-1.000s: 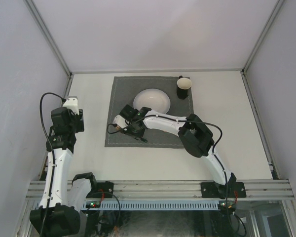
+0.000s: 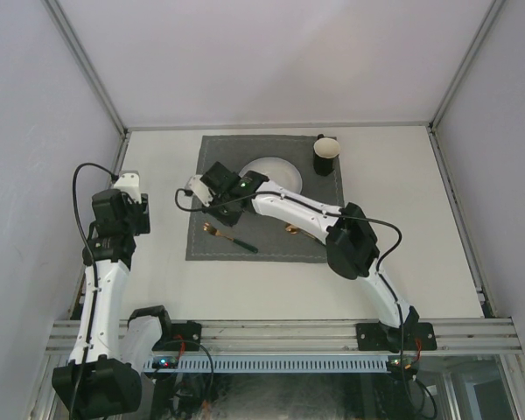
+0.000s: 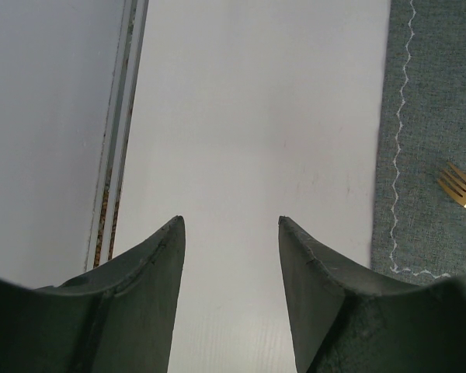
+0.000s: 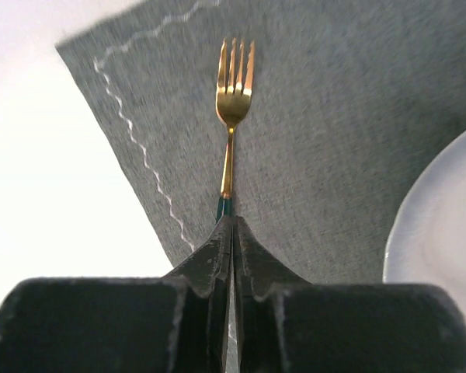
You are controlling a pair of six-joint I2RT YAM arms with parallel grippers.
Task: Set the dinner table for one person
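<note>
A grey placemat (image 2: 271, 245) holds a white plate (image 2: 276, 169), a dark mug (image 2: 325, 156) at its back right corner, a gold fork with green handle (image 2: 243, 244) at front left, and a partly hidden gold spoon (image 2: 292, 229) under the right arm. My right gripper is shut, nothing visible between its fingers, above the placemat left of the plate; in its wrist view the fork (image 4: 234, 97) lies beneath it. My left gripper stands open and empty over the bare table left of the placemat, the fork's tines (image 3: 458, 183) at the right of its view.
The white table (image 2: 407, 245) is clear right of the placemat and along the front. Walls and metal rails border the left, back and right. The right arm stretches across the placemat.
My right gripper has moved up and back from over the fork, which now shows on the placemat. The left arm is nearly unchanged.
</note>
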